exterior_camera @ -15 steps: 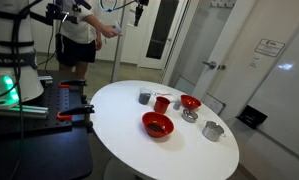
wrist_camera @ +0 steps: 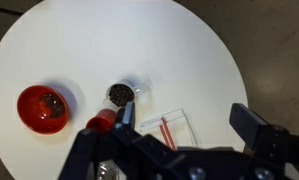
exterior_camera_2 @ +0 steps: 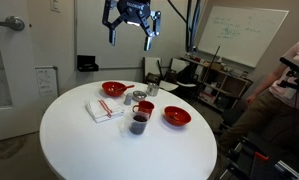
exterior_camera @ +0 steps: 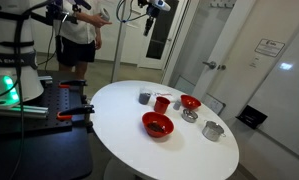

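Observation:
My gripper (exterior_camera_2: 130,40) hangs high above the white round table, its fingers spread wide with nothing between them. From the wrist view, the gripper looks down on the tabletop, its fingers far apart. A clear cup of dark pieces (wrist_camera: 121,94) stands near a red mug (wrist_camera: 102,120). Off to one side sits a red bowl (wrist_camera: 43,108), dark pieces inside it. A folded white cloth (exterior_camera_2: 102,108) with red stripes (wrist_camera: 167,134) lies on another part of the table.
A second red bowl (exterior_camera: 190,102), a small metal container (exterior_camera: 190,115) and a metal pot (exterior_camera: 213,130) stand along the table's far side in exterior view 1. Bare tabletop (exterior_camera: 184,160) fills the near part. A person (exterior_camera: 77,40) stands at the left.
The arm at the top of exterior view 1 has shifted right and more of it shows. The objects on the table have kept their places.

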